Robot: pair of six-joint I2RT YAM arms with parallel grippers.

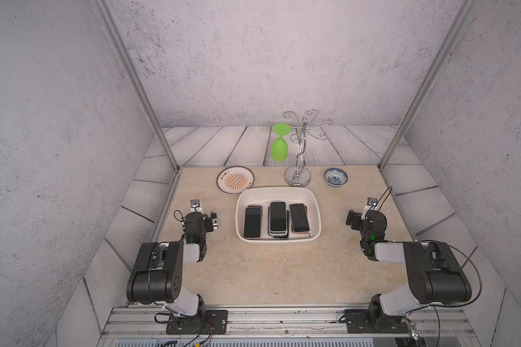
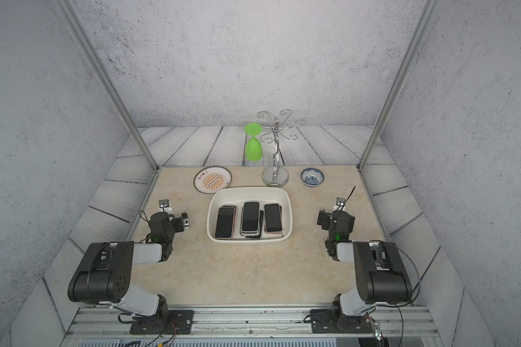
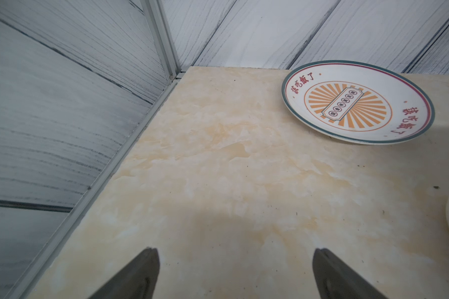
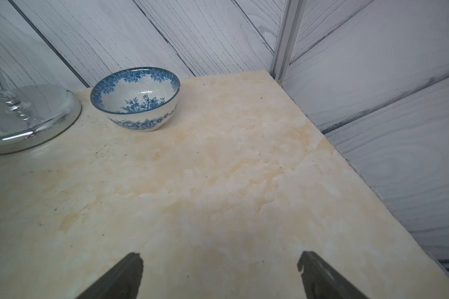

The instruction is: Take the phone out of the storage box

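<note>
A white storage box [image 1: 243, 234] sits mid-table with several dark phones inside. One phone [image 1: 253, 222] lies along its left side and another phone [image 1: 299, 218] at its right. Between them a phone [image 1: 278, 216] rests on top of at least one more, whose edge peeks out below. My left gripper is open over bare table to the left of the box, nothing between its fingers. On the box's right, well apart from it, my right gripper is open and empty too.
Behind the box stand a patterned plate [image 1: 235, 180], a silver rack [image 1: 298, 176] with a green goblet [image 1: 279, 149] hanging upside down from it, and a small blue-and-white bowl [image 1: 335, 177]. The table in front of the box is clear.
</note>
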